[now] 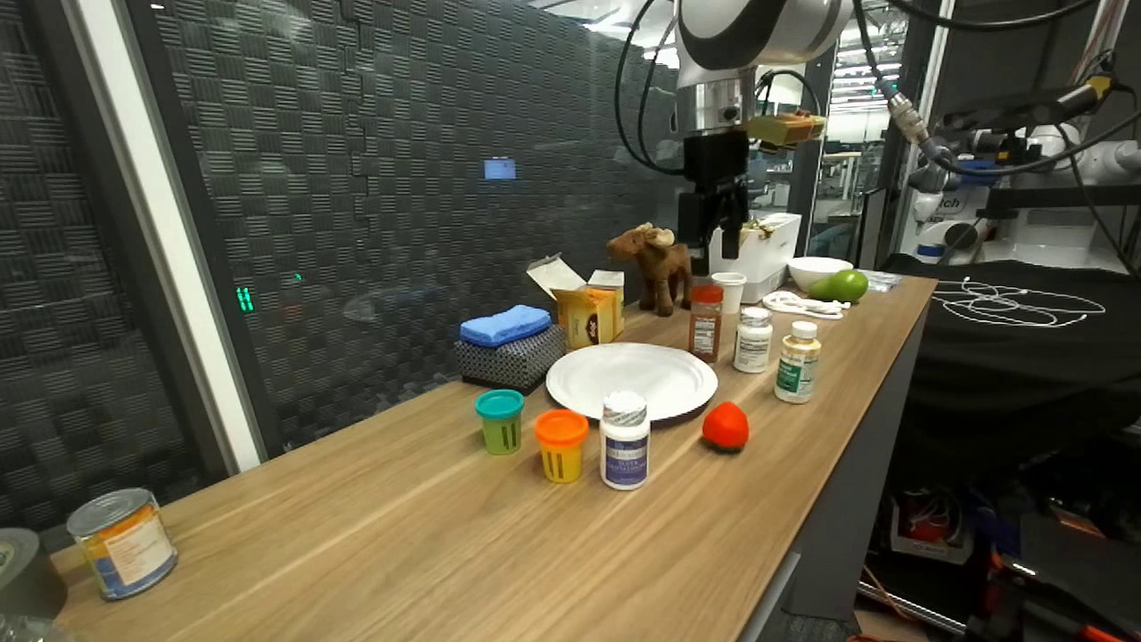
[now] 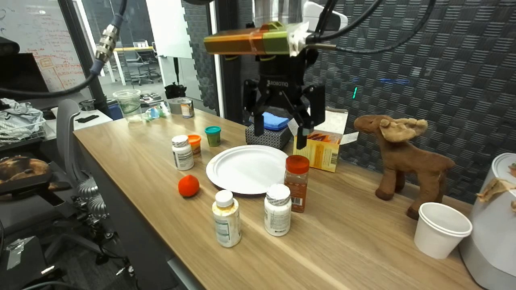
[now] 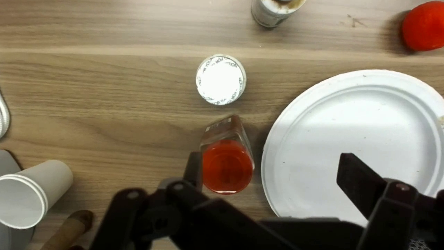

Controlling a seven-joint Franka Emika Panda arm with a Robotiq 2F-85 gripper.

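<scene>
My gripper (image 2: 280,137) hangs open above the table, its fingers apart and nothing between them. In the wrist view the red-capped spice bottle (image 3: 227,166) appears beside the left finger (image 3: 194,170), well below it. The bottle stands upright next to the white plate (image 3: 279,137), over which the other finger (image 3: 360,183) appears. A white-lidded bottle (image 3: 221,80) stands close to the spice bottle, and a second pill bottle (image 2: 226,220) is nearer the table's front edge. The plate is empty apart from small specks. A red-orange round object (image 2: 188,185) lies on the table in front of the plate.
Behind the plate are a yellow box (image 2: 317,152) with open flaps and a blue cloth (image 1: 505,325) on a dark patterned box. A brown plush moose (image 2: 408,154) and white cups (image 2: 439,232) stand toward one end. The table's near-left stretch in exterior view 1 has a can and a grey roll on it.
</scene>
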